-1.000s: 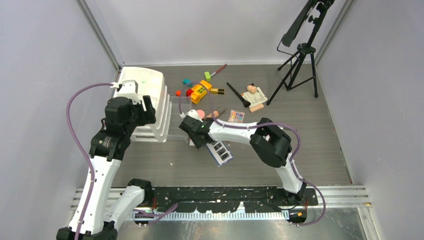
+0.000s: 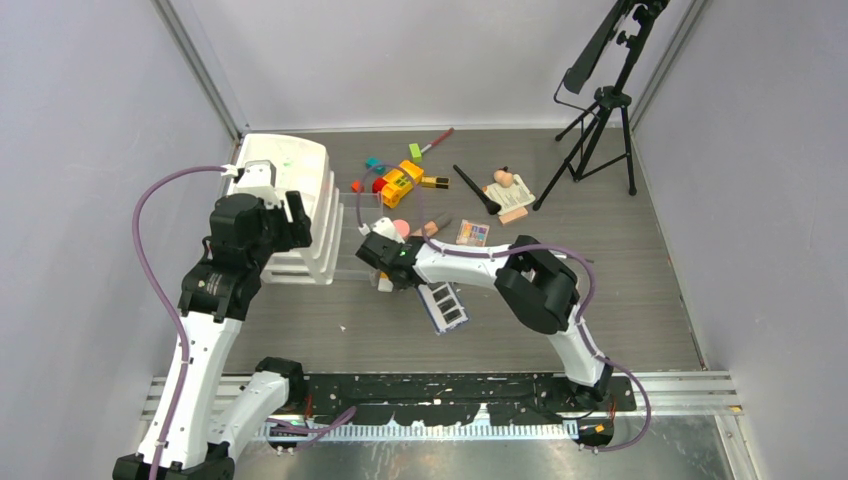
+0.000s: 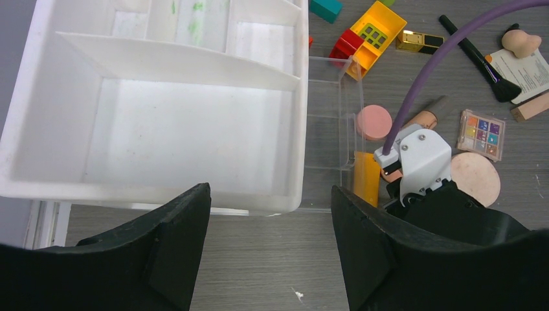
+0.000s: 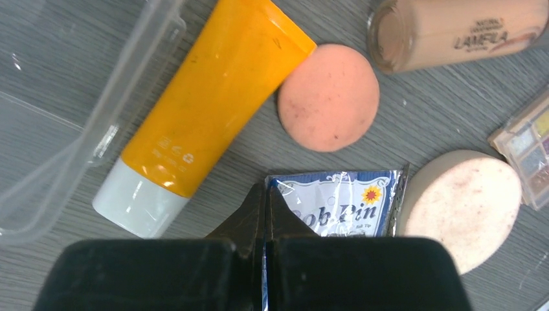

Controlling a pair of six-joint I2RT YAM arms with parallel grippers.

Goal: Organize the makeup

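Note:
My right gripper is shut, its fingertips at the upper left corner of a blue-and-white bobby pin packet (image 4: 346, 207) lying on the table. Whether the thin packet edge is pinched is not clear. Close by on the table are an orange tube (image 4: 201, 116) with a white cap, a pink round sponge (image 4: 329, 97), a foundation bottle (image 4: 459, 29) and a pale round puff (image 4: 463, 207). My left gripper stands open and empty at the front edge of the white drawer unit (image 3: 301, 129).
A clear divided tray (image 3: 324, 139) sits between the drawers and the makeup. Farther back are an eyeshadow palette (image 3: 482, 135), a black brush (image 3: 479, 61), a gold lipstick (image 3: 419, 42) and toy blocks (image 3: 377, 32). A tripod (image 2: 603, 110) stands back right; the front table is mostly clear.
My right arm has shifted slightly left, low over the packet, which appears to have shifted slightly right. The left arm is still.

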